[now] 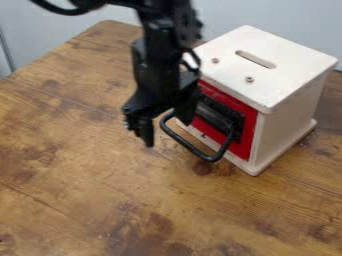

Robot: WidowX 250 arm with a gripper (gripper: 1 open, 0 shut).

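A white wooden box (286, 97) with a red front stands at the right, its black handle (202, 149) hanging out from the front toward the bottom left. My black gripper (152, 116) hangs just left of the box, open, its lower parts blurred, beside the upper left end of the handle. Whether it touches the handle is unclear. The arm hides part of the box's red front.
The wooden table (94, 195) is clear to the left and in front. A pale wall stands behind, at the table's back edge.
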